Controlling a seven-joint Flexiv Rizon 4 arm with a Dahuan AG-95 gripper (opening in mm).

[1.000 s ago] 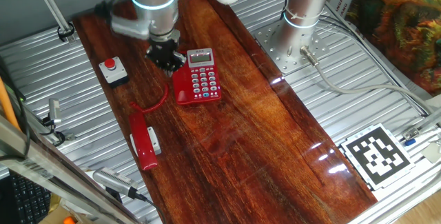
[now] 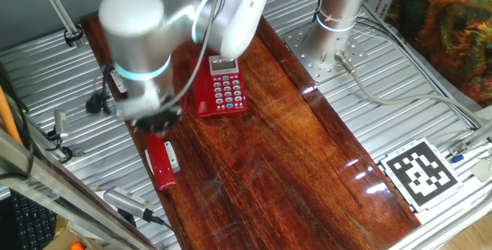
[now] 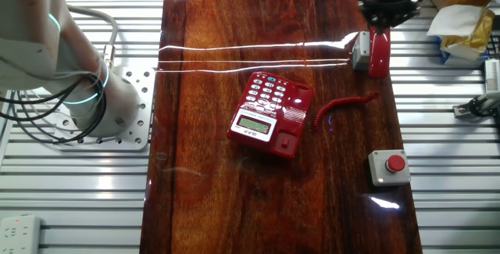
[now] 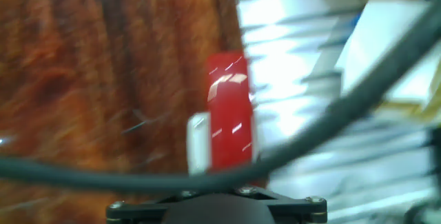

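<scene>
The red telephone handset (image 2: pixel 162 161) lies off its base along the table edge, over or against a small pale box (image 3: pixel 361 51). The red telephone base (image 3: pixel 269 113), with keypad and display, sits on the wooden table, its cradle empty. A coiled red cord (image 3: pixel 340 107) runs from near the base toward the handset. Blurred by motion, my gripper (image 2: pixel 157 123) overlaps the cord end of the handset in exterior view 1. The wrist view has the handset (image 4: pixel 231 114) ahead of the gripper body; no fingers show clearly there, so their opening cannot be read.
A grey box with a red push button (image 3: pixel 388 166) stands near the same table edge. Dark cable crosses the wrist view. Beyond the edge are metal slats and a camera (image 2: pixel 127 201). The wooden table (image 2: pixel 284 158) is clear apart from the telephone, its handset and cord, and the boxes.
My gripper has moved from beside the telephone base toward the handset, leftward and downward in exterior view 1. The arm now covers the button box there. Handset and base have stayed put.
</scene>
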